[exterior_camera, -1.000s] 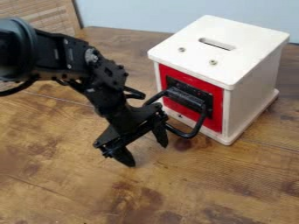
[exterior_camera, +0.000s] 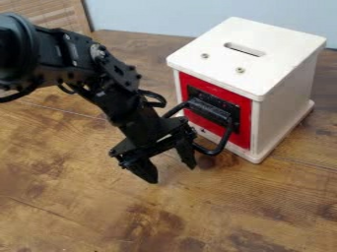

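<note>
A white wooden box with a slot and two round fittings on top stands at the right. Its red front panel carries a black rectangular fixture with a black bar or handle jutting out toward the arm. My black gripper points down in front of the box, just left of that black bar, with its fingers apart and nothing seen between them. Whether it touches the bar is unclear.
The wooden tabletop is clear in the foreground. A pale wall runs behind the box, and a light wooden slatted piece is at the back left.
The gripper has shifted slightly up and to the right over the last second. The box stands where it was.
</note>
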